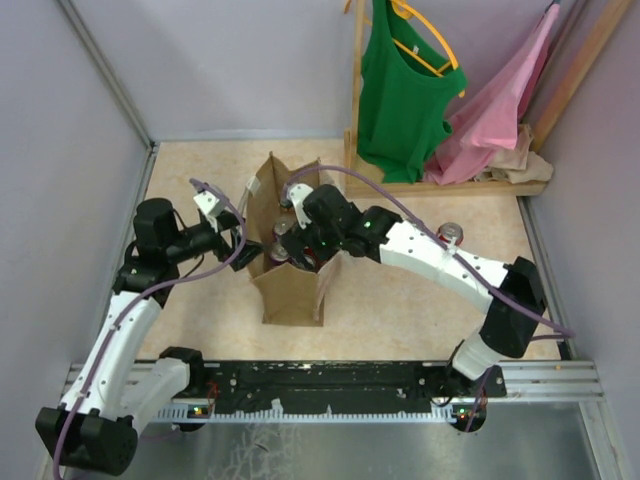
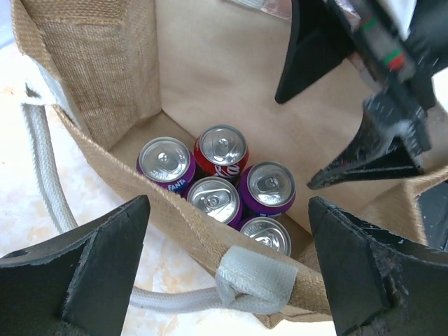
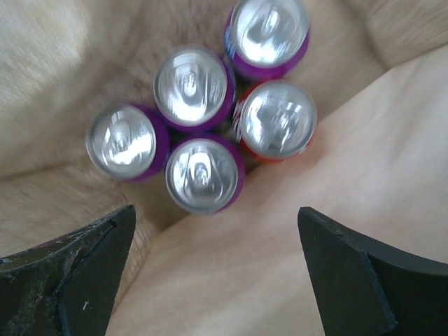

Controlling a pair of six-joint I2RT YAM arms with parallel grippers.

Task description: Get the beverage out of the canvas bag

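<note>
The brown canvas bag (image 1: 290, 295) stands open at the top. Inside, a red can (image 2: 222, 144) sits among several purple cans (image 2: 267, 187), lids up. At the bag's left side my left gripper (image 1: 240, 250) is open; in the left wrist view its fingers (image 2: 77, 269) stand on either side of the bag's rim with a grey handle. Over the bag's opening, my right gripper (image 1: 297, 250) points down, open and empty. In the right wrist view, the nearest purple can (image 3: 204, 173) lies just beyond the gap between the right fingers.
A separate can (image 1: 450, 233) stands on the table to the right, near the right forearm. Behind it a wooden rack (image 1: 480, 187) holds a green top (image 1: 405, 100) and a pink garment (image 1: 485, 125). Bare table (image 1: 420, 310) lies right of the bag.
</note>
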